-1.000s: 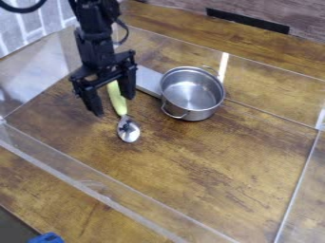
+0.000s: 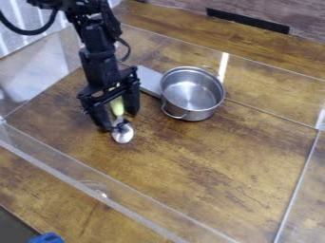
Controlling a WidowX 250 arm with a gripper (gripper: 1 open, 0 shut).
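Observation:
My black gripper (image 2: 110, 112) is low over the wooden table, open, around a yellow-green object (image 2: 117, 110) that it partly hides. A shiny silver spoon-like piece (image 2: 124, 134) lies just below it. Whether the fingers touch the object cannot be told.
A steel pot (image 2: 193, 87) stands to the right, with a grey strip (image 2: 147, 78) beside it at its left. The table's right and lower middle is otherwise clear. A blue object (image 2: 46, 238) sits at the bottom left edge.
My gripper has moved down to surround the yellow-green object, which is now more hidden. The pot has not moved.

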